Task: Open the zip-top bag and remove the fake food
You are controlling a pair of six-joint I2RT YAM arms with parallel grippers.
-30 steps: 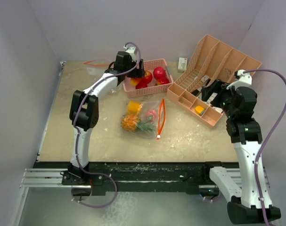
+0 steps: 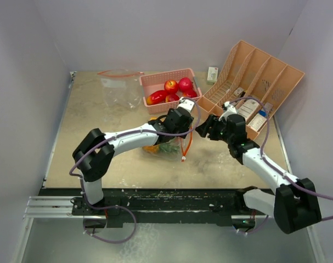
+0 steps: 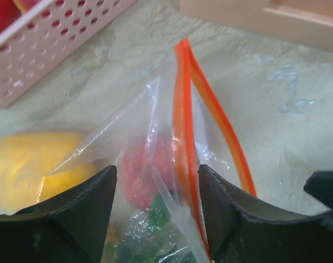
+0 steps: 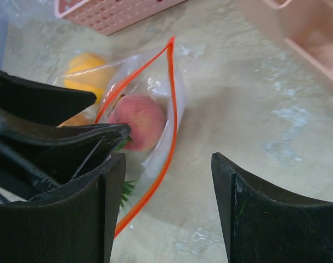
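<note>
The zip top bag [image 4: 155, 170], with an orange zip rim, lies at the table's middle holding a peach-like fruit [image 4: 139, 121], a yellow piece [image 3: 40, 170] and green leaves [image 3: 158, 219]. My left gripper is over the bag, fingers apart and straddling its orange rim; whether the plastic is gripped cannot be told. My right gripper hangs just right of the bag, fingers open, beside the left gripper and the rim.
A pink basket [image 2: 155, 80] with red fruit stands behind the bag. A plastic compartment box [image 2: 270, 71] is at the back right. An empty bag [image 2: 119, 90] lies at the back left. The front table is clear.
My left gripper came from over the pink basket down onto the bag. My right gripper moved left from over the compartment box to beside the bag.
</note>
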